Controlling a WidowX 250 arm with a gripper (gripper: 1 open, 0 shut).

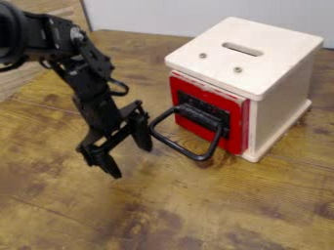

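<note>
A white wooden box [275, 88] with a slot in its top stands at the right. Its front has a red panel [232, 132] with a dark centre and a black looped handle [196, 153] sticking out low towards the front left. My black gripper [128, 152] is low over the floor, left of the handle, its fingers spread open with nothing visible between them.
The wooden floor [156, 215] is clear in the foreground and behind the arm. A pale board [39, 10] runs along the back left edge.
</note>
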